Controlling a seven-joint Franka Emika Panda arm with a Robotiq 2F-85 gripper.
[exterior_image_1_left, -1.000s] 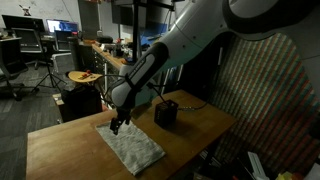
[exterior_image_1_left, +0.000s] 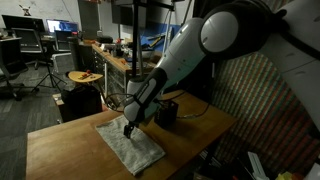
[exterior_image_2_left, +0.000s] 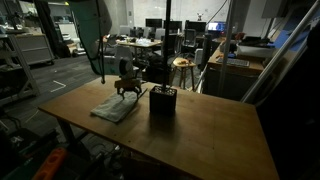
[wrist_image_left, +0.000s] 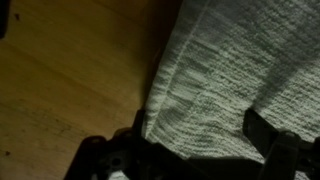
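Note:
A pale grey cloth (exterior_image_1_left: 132, 148) lies spread on the wooden table, with a few soft wrinkles. My gripper (exterior_image_1_left: 129, 129) is over the cloth's far part, pointing down with its fingers apart. From the other side, the gripper (exterior_image_2_left: 128, 94) appears low above the cloth (exterior_image_2_left: 117, 107). In the wrist view the cloth (wrist_image_left: 225, 75) fills the right side, its straight edge running between the two fingers of the open gripper. Nothing is gripped. Whether the fingertips touch the cloth, I cannot tell.
A black box-like container (exterior_image_2_left: 163, 100) stands on the table beside the cloth. Bare tabletop (exterior_image_2_left: 215, 130) stretches away past the container. More bare wood (exterior_image_1_left: 60, 150) lies on the cloth's other side.
In exterior view 1 my gripper has moved rightward and slightly lower over the cloth, in small steps. The cloth looks the same and has stayed in place.

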